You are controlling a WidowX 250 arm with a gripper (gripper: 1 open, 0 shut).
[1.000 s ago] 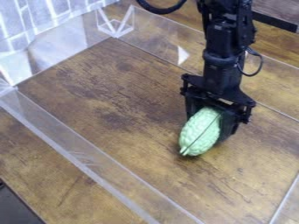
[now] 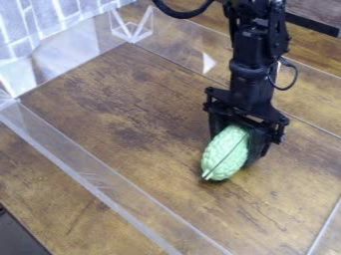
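Observation:
A black robot arm reaches down from the top right, and its gripper (image 2: 244, 133) is low over the wooden floor at right of centre. A pale green, textured oblong object (image 2: 224, 153) with a thin dark line along it lies at the gripper, its upper end among the black gripper parts. The fingers are mostly hidden, so whether they are closed on the object is unclear.
The wooden surface (image 2: 114, 110) is clear to the left and below. Clear plastic walls (image 2: 94, 189) border it. A white grid-like item (image 2: 34, 25) is at the top left.
The gripper and green object have shifted very slightly over the last second; otherwise the scene looks the same.

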